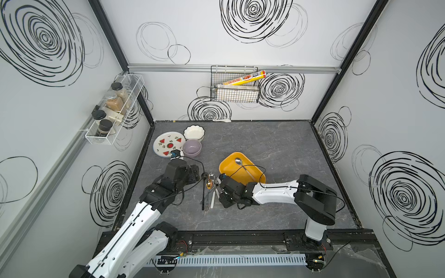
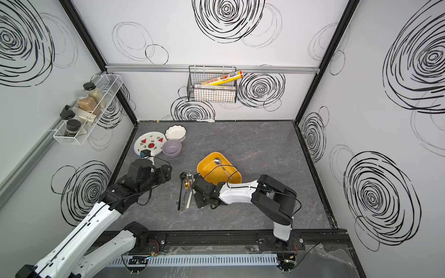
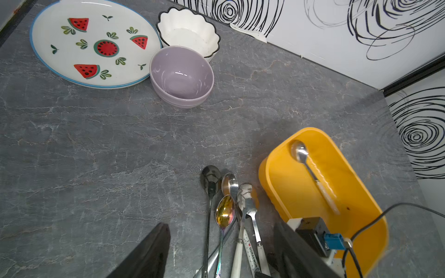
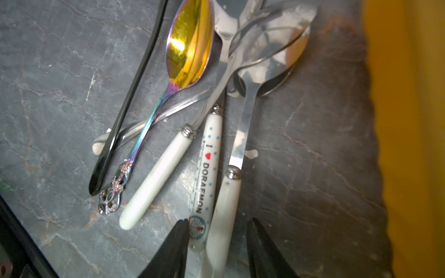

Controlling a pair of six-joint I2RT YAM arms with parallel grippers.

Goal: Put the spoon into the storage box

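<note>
The yellow storage box (image 3: 278, 194) holds one silver spoon (image 3: 311, 170) lying slantwise inside. Left of the box, several spoons are bunched on the table: a rainbow-and-gold spoon (image 4: 189, 51), a black one (image 4: 125, 111), and crossing silver ones with white handles. My right gripper is over this pile, partly open; the white handle (image 4: 223, 222) of one silver spoon runs between its fingers, not clamped. A Doraemon-marked handle (image 4: 207, 166) lies close by, near the left finger. My left gripper stands open and empty, left of the pile.
A watermelon-patterned plate (image 3: 106, 69), a purple bowl (image 3: 181, 76) and a white scalloped bowl (image 3: 187, 32) cluster at the back left. The box's wall (image 4: 398, 139) stands close on the right gripper's right. Open table lies at the back right.
</note>
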